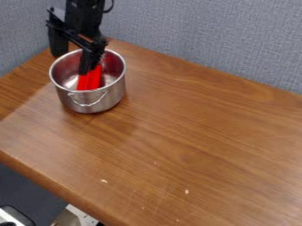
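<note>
A metal pot (94, 99) with a wire handle stands on the wooden table (200, 141) at the upper left. A red object (91, 79) lies inside it. My dark gripper (76, 55) is over the pot, partly in front of its back rim, its lower end close to the red object. It is too dark and small to tell whether its fingers are open or shut.
The middle and right of the table are bare. A grey wall runs along the back. The table's edge crosses the lower left, with dark floor and some small items beyond it.
</note>
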